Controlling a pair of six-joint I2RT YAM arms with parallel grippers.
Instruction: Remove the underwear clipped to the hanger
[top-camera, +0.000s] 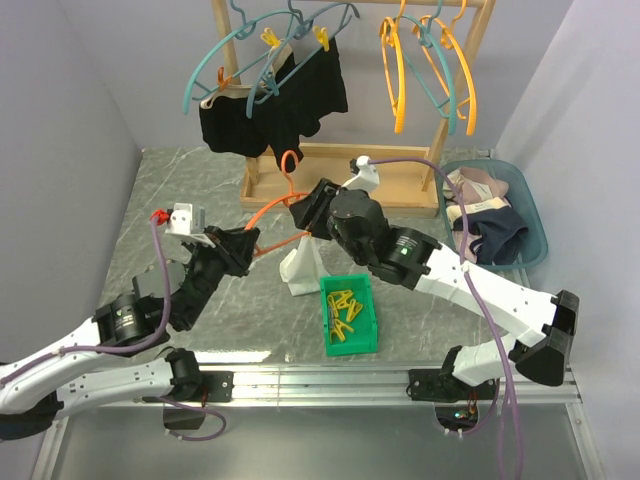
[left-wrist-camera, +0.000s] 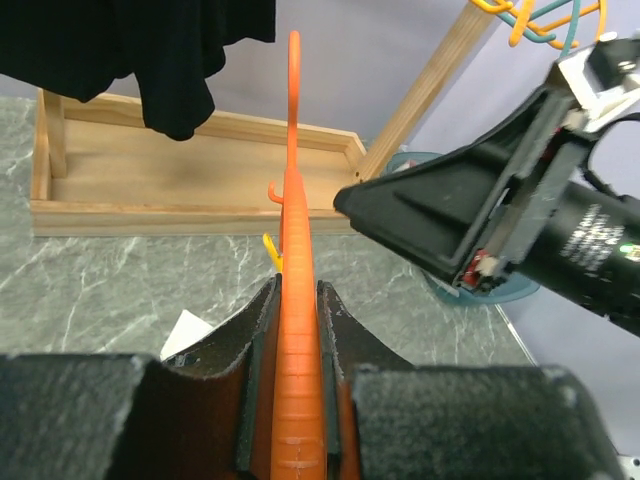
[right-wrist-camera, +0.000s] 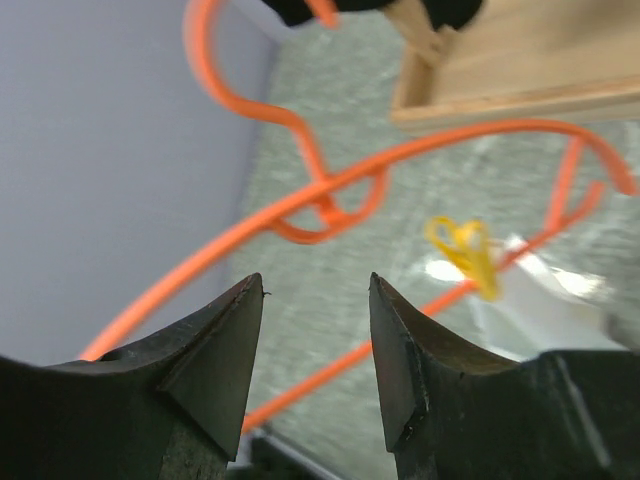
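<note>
An orange hanger is held up by my left gripper, shut on its left end; in the left wrist view the hanger runs edge-on between the pads. From its lower bar hangs the white underwear, fastened by a yellow clip. The underwear also shows, partly cut off by a finger, in the right wrist view. There my right gripper stands open, with no clip or cloth between its fingers; the lower bar passes beyond the gap. The top view hides the clip behind the right gripper.
Beneath, a green box holds several yellow clips. Behind stands a wooden rack with hangers and black clothing. A laundry tub is at the right. The floor between the box and the tub is clear.
</note>
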